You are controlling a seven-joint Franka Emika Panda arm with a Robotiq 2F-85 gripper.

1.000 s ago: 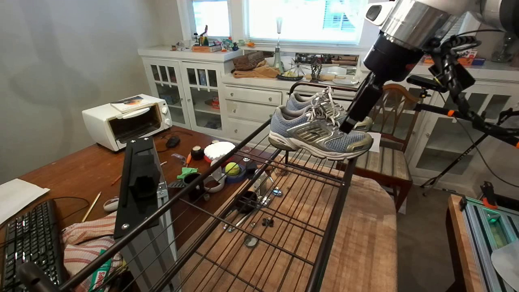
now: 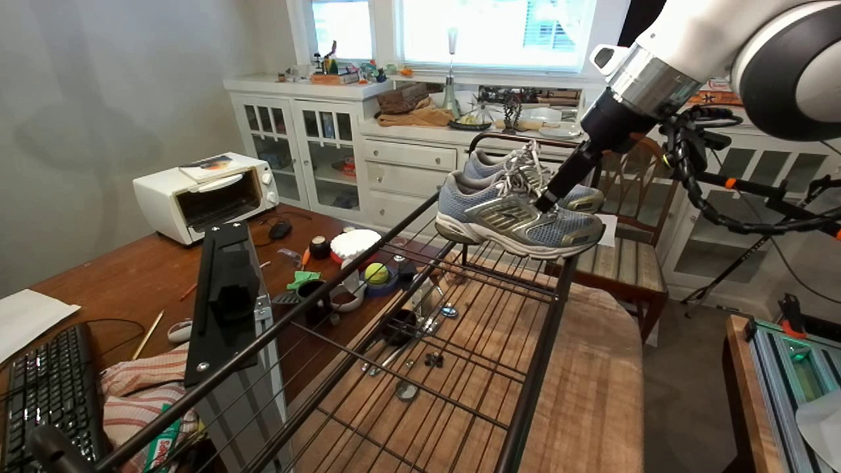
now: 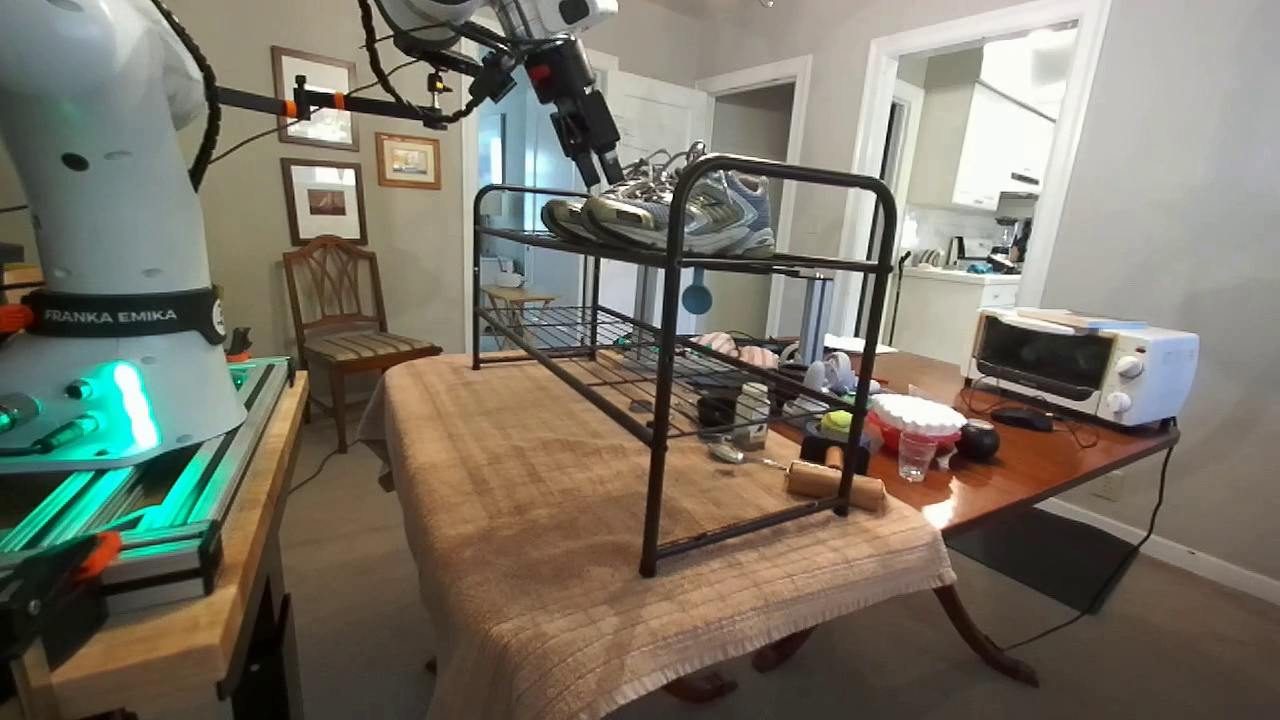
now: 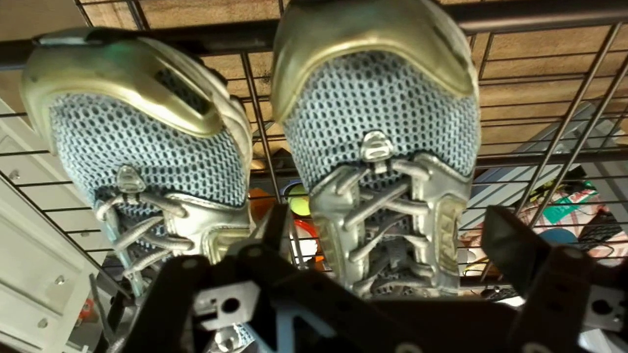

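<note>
Two blue-grey running shoes stand side by side on the top shelf of a black wire rack (image 3: 667,396), toes toward the robot's side. In the wrist view the nearer shoe (image 4: 385,100) lies between my fingers, which straddle its laced part from above. The other shoe (image 4: 147,147) is to the left there, beside the left finger. My gripper (image 2: 545,203) is open and tilted down at the nearer shoe's front upper. Whether a finger touches the shoe I cannot tell. In exterior view 2 the gripper (image 3: 600,176) hangs just over the shoes' laces.
The rack's top shelf is bare along the rest of its length. Beneath it, several utensils and a rolling pin (image 3: 828,482) lie on the cloth-covered table (image 3: 516,480). A raised black end bar (image 3: 786,170) stands close to the shoes. A toaster oven (image 2: 206,196) sits farther off.
My gripper has come lower and a little to the left in exterior view 1, closer onto the nearer shoe. The shoes and rack have not moved.
</note>
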